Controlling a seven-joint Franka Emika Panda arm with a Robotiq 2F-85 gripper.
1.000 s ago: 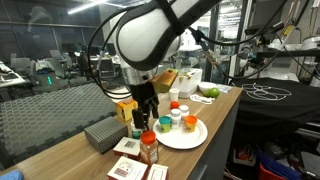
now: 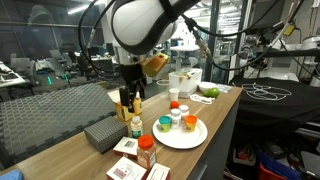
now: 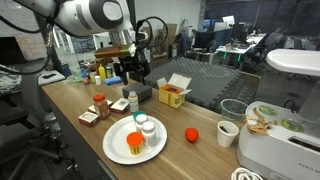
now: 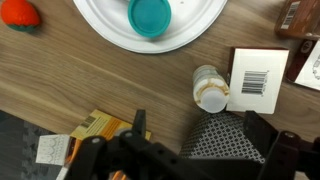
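Above the table, my gripper is open, its two fingers wide apart with nothing between them. A small bottle with a white cap (image 4: 211,97) stands upright just ahead of the gap in the wrist view, apart from the fingers. In exterior view 2 the same bottle (image 3: 133,101) is below the gripper (image 3: 137,76). The white plate (image 3: 112,141) carries several small capped jars, among them a green-lidded jar (image 4: 149,16) and an orange-lidded jar (image 3: 135,142). A red-lidded jar (image 2: 146,151) stands outside the plate, near small flat boxes (image 2: 125,170).
A dark mesh block (image 2: 106,134) and a yellow box (image 3: 173,93) lie close to the bottle. A red tomato (image 3: 192,134), a white cup (image 3: 228,133) and a white bin (image 3: 277,145) are farther along. Bare wood shows between plate and yellow box.
My gripper has risen and moved left in exterior view 1, away from the red-lidded jar. That jar sits slightly lower and farther left than one second ago.
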